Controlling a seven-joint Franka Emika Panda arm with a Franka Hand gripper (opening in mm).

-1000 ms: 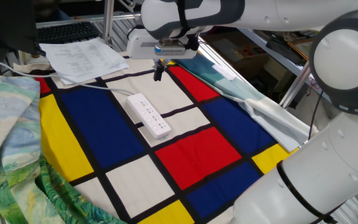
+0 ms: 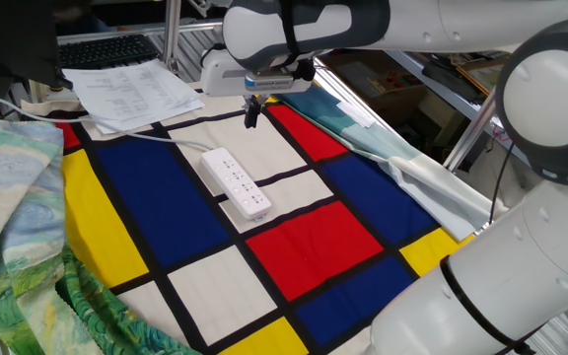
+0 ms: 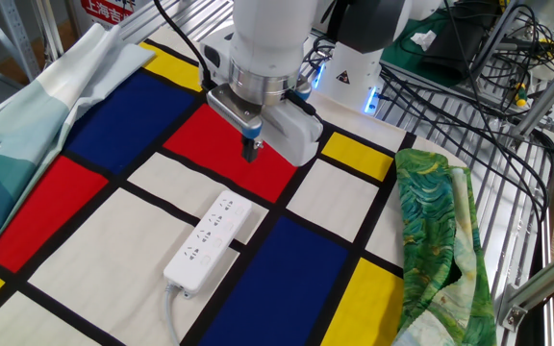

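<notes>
A white power strip [image 2: 235, 183] lies on the cloth with colour blocks [image 2: 190, 296], its row of sockets facing up. Its cable runs off from one end. In the second exterior view the power strip [image 3: 208, 242] rests across white patches and a black line. My gripper [image 2: 252, 112] hangs above the cloth, apart from the strip, on its far side in the first exterior view. Its dark fingers [image 3: 250, 151] sit close together at the middle of the hand, so it looks shut. Nothing shows between them.
Printed papers [image 2: 131, 94] lie at the back left near a keyboard [image 2: 106, 49]. A folded green painted cloth [image 3: 440, 240] covers one side, a pale teal cloth [image 3: 41, 139] the other. Much of the cloth with colour blocks is bare around the strip.
My gripper has barely shifted, if at all. The power strip and cloths stay where they were.
</notes>
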